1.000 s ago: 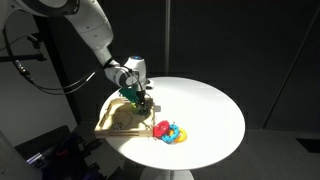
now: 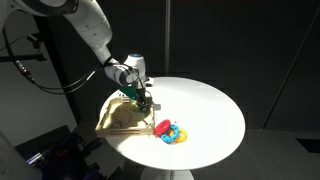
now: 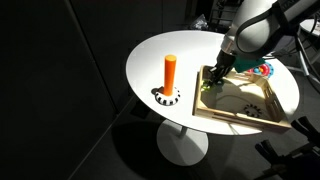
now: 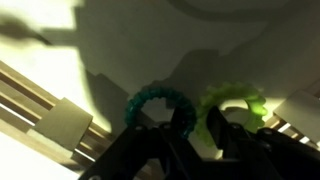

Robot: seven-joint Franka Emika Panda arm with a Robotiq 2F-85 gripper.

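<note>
My gripper is low at one end of a shallow wooden tray (image 2: 101,120), its dark fingers close to two rings. In the wrist view, a teal ring (image 4: 134,103) and a scalloped lime-green ring (image 4: 254,98) lie side by side, their near parts hidden behind the fingers. Whether either ring is held does not show clearly. Green also shows beneath the gripper in exterior view 2, by the tray's wall (image 3: 247,117).
Outside the tray on the white round table (image 2: 210,105) are a red ring (image 2: 162,128), a blue ring (image 2: 171,136) and a yellow ring (image 2: 182,136). An orange upright post (image 3: 169,75) stands beyond the tray. Much of the tabletop is clear.
The arm has shifted only slightly over the tray's end. The tray and the coloured rings on the table look about the same.
</note>
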